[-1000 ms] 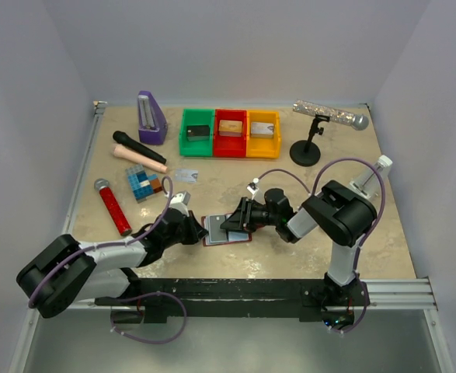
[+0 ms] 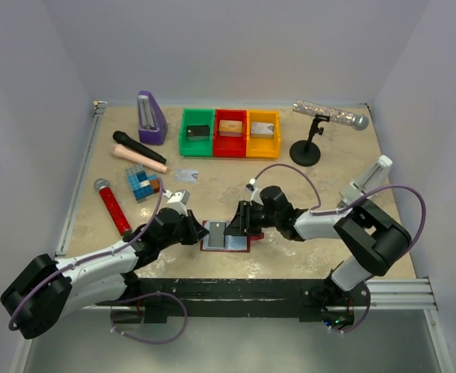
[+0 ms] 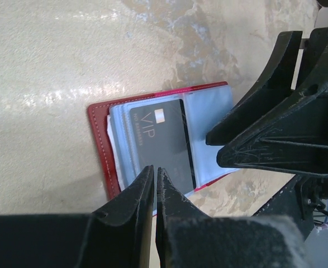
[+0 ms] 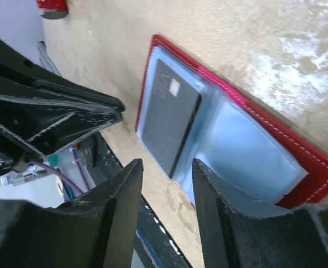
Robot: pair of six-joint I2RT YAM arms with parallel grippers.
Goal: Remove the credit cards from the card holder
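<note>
The red card holder lies spread open on the table, its pale blue inner pockets facing up. A dark grey VIP card sits in a pocket on its left half. Just off the holder's left edge, my left gripper is shut, with nothing showing between its fingers. My right gripper is part open over the holder's right side, its fingers apart and the gap empty. A separate light card rests flat on the table behind the holder.
Green, red and yellow bins stand at the back with small items inside. Microphones and blue blocks occupy the left. A mic stand is back right. Table around the holder is clear.
The right arm's elbow has swung outward to the right, and its gripper has shifted slightly right over the holder. The holder has straightened slightly. My left gripper has barely moved.
</note>
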